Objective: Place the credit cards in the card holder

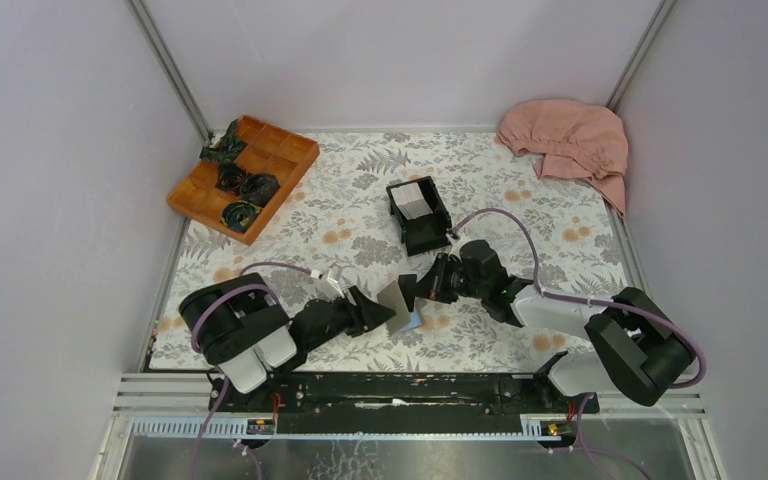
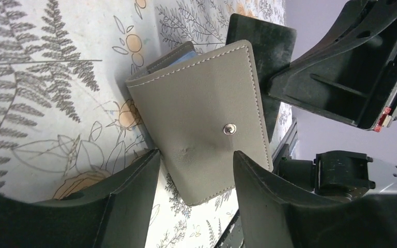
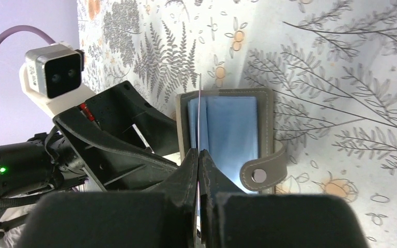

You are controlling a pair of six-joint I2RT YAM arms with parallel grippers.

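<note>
A taupe card holder (image 1: 393,304) stands partly open at the front middle, its stitched cover (image 2: 201,111) tilted up towards my left gripper. That gripper is part open, its two fingertips apart in front of the cover. My right gripper is shut on a thin dark card, which shows edge-on in the right wrist view and stands upright over the holder's blue inside (image 3: 232,134). Whether the card's lower edge sits in a slot cannot be told. A strap with a snap (image 3: 259,175) sticks out from the holder's side.
A black box (image 1: 425,233) with a white lined part stands behind the holder. At the back left is an orange compartment tray (image 1: 293,147) with dark coiled items; a pink cloth (image 1: 565,140) lies back right. The floral table between them is mostly clear.
</note>
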